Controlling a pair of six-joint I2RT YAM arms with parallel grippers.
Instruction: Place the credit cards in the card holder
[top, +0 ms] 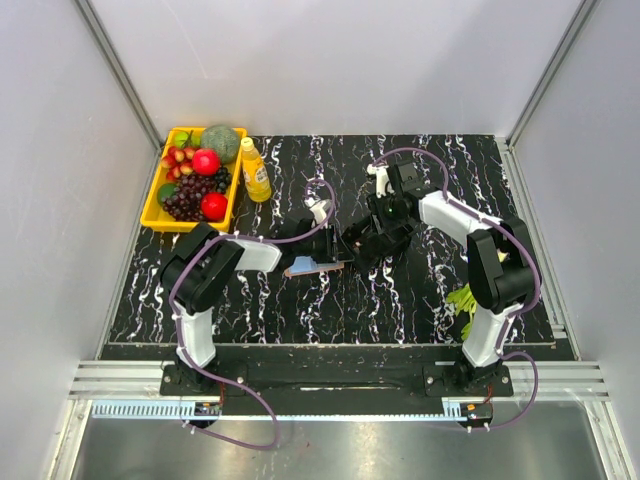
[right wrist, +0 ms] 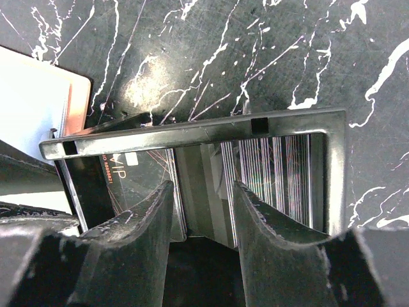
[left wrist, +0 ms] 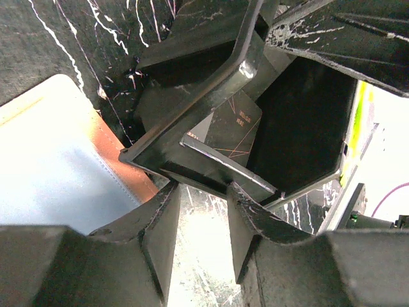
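The black card holder (top: 372,245) lies mid-table, with slots of striped card edges (right wrist: 275,173) and a dark printed card (left wrist: 233,125) inside. My left gripper is at the holder's lower-left edge, fingers a little apart; whether anything is between them is unclear. My right gripper stands open over the slots from above. A light blue pad with orange edging (left wrist: 83,166) lies left of the holder, partly under the left arm.
A yellow fruit basket (top: 154,215) and a bottle (top: 255,175) stand at the back left. Green-yellow vegetables (top: 462,300) lie at the right. The front centre is clear.
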